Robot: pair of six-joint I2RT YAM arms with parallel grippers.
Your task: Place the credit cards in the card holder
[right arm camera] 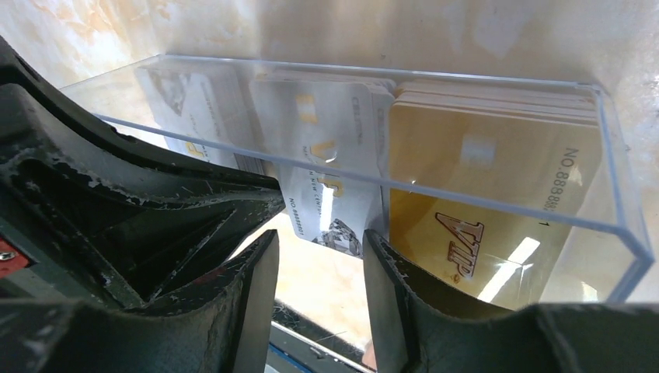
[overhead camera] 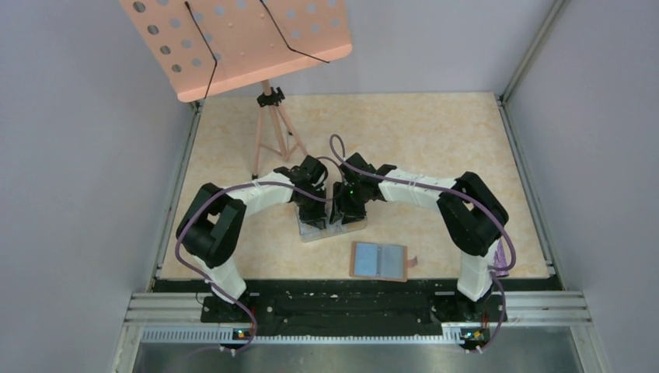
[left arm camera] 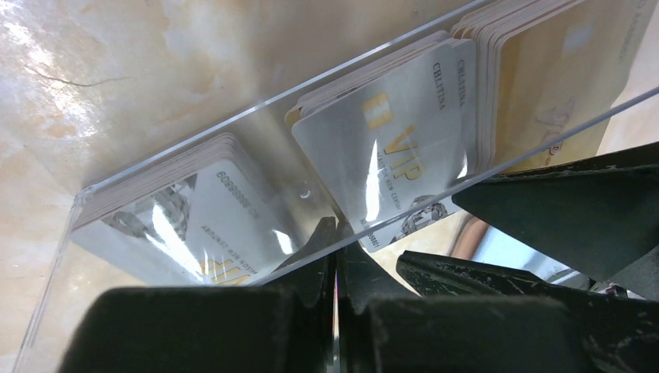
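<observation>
The clear card holder [overhead camera: 311, 235] lies at table centre, both grippers over it. It holds a white stack [left arm camera: 179, 225], a white VIP stack [left arm camera: 365, 132] [right arm camera: 319, 124] in the middle and a gold stack [left arm camera: 556, 62] [right arm camera: 489, 159]. My left gripper is shut at the holder's edge, between the white stacks, with nothing visible between its fingers. My right gripper is part open at the middle stack's lower end, which shows between its fingertips; whether it grips the cards I cannot tell.
A board with two blue panels [overhead camera: 365, 260] lies near the front edge. A pink easel [overhead camera: 273, 124] stands behind the holder. A purple object [overhead camera: 501, 264] is near the front right corner. The back right of the table is clear.
</observation>
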